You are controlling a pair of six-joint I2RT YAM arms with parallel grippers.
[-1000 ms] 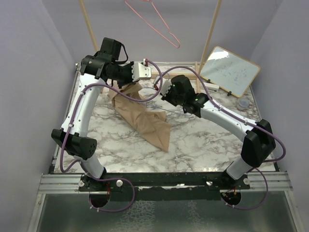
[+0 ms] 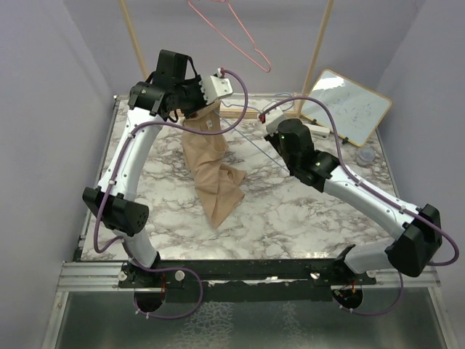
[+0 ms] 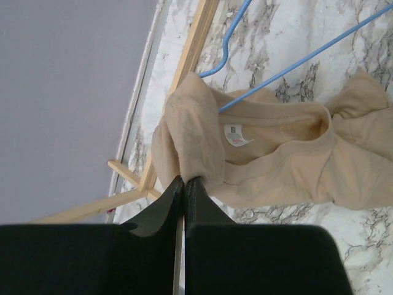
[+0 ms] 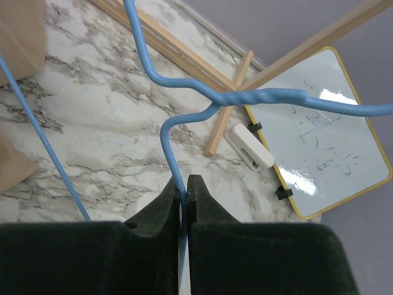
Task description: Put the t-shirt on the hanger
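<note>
The tan T-shirt (image 2: pixel 214 178) hangs down across the table's back left, with its collar and white label showing in the left wrist view. My left gripper is shut on the bunched shirt fabric (image 3: pixel 193 129). The blue hanger (image 3: pixel 301 61) runs into the shirt beside that bunched fabric. My right gripper is shut on the hanger's blue neck (image 4: pixel 172 153), below the twisted part of the hook. In the top view the fingertips of both grippers are largely hidden by the arms.
A wooden rack (image 4: pixel 218 129) lies along the back of the table. A whiteboard (image 2: pixel 349 105) with an eraser (image 2: pixel 316 130) is at the back right, near a small clear container (image 2: pixel 366 155). A pink hanger (image 2: pixel 240 43) hangs above. The front of the table is clear.
My right gripper has moved right with the blue hanger. My left gripper has shifted toward the back and slightly up, and the shirt's lower part has swung left from where it was.
</note>
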